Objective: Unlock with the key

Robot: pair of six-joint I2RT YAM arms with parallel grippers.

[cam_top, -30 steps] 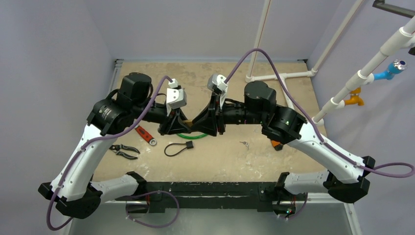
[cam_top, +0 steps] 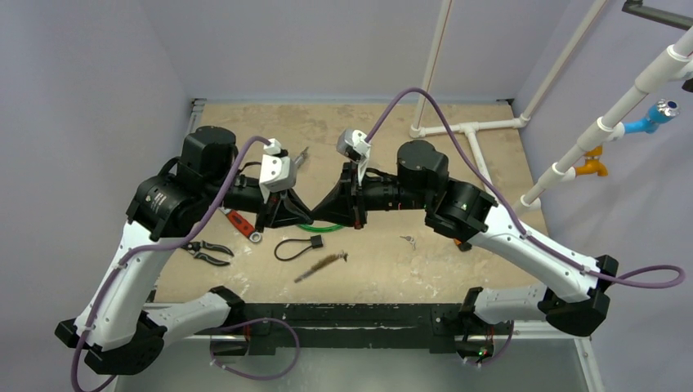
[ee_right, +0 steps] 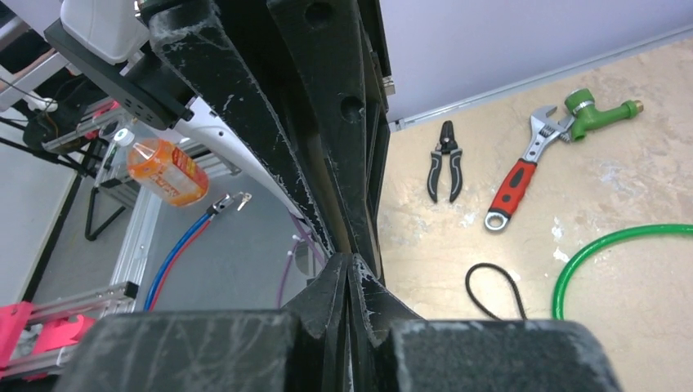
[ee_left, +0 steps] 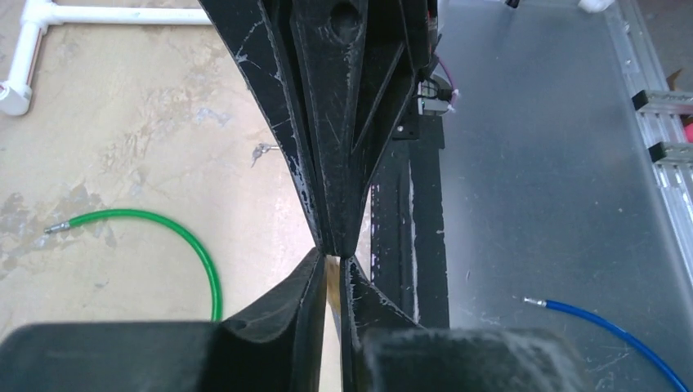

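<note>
My left gripper [cam_top: 302, 214] and right gripper [cam_top: 322, 214] meet tip to tip over the middle of the board. Both are shut; each wrist view shows the other gripper's dark fingers closely in front, and no held object is clear. A small key bunch [cam_top: 409, 240] lies on the board at the right, also seen as keys [ee_left: 266, 150] in the left wrist view. A black looped cable with a block [cam_top: 315, 242] and a brass-coloured tool [cam_top: 328, 263] lie below the grippers.
Pliers [cam_top: 214, 256], a red-handled wrench [cam_top: 243, 225] and a green hose [ee_left: 188, 237] lie on the board [cam_top: 441, 269]. White pipes [cam_top: 482, 125] with blue [cam_top: 643, 122] and orange [cam_top: 590, 167] fittings run along the back and right.
The brass-coloured tool has appeared on the board below the grippers. The left gripper has moved slightly left and down in the top view; the right one shifted slightly left since a second ago.
</note>
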